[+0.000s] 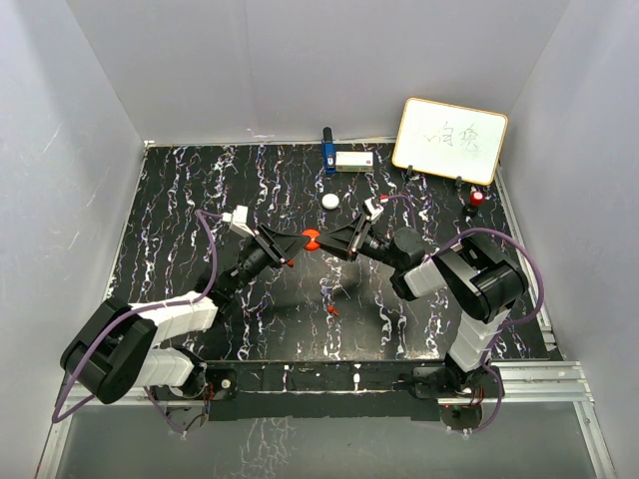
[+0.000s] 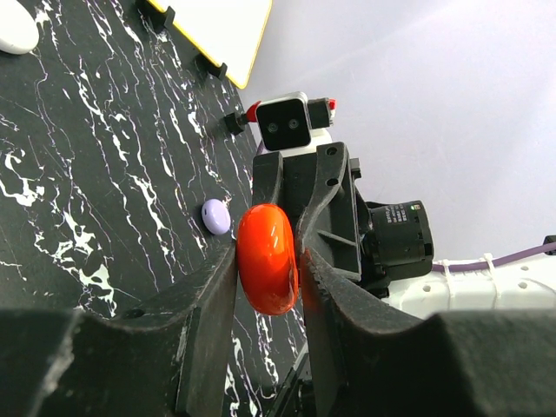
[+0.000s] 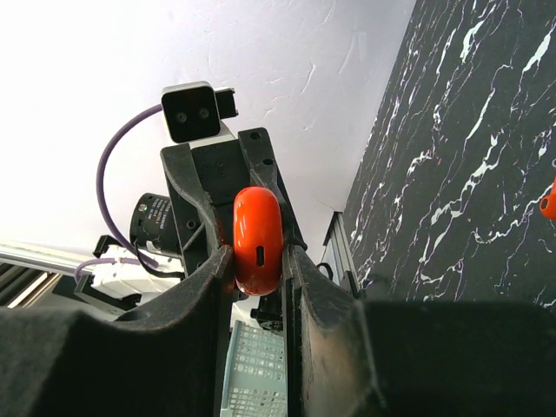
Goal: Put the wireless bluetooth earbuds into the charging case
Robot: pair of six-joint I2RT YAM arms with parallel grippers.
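Observation:
A glossy red charging case point(image 1: 312, 239) is held in the air between the two grippers above the middle of the table. My right gripper is shut on the case point(image 3: 258, 228), whose dark slot faces that camera. The fingers of my left gripper stand on either side of the other end of the case point(image 2: 266, 252); whether they press on it cannot be told. On the table below lies a small red earbud point(image 1: 332, 310). Another small red piece point(image 1: 291, 263) shows by the left fingers. A red piece point(image 3: 548, 205) also appears at the right wrist view's edge.
A white round object point(image 1: 329, 202) lies behind the grippers. Farther back are a blue item point(image 1: 328, 152), a small box point(image 1: 354, 161) and a whiteboard point(image 1: 449, 140). A lavender rounded object point(image 2: 216, 216) rests on the table. The front middle is mostly clear.

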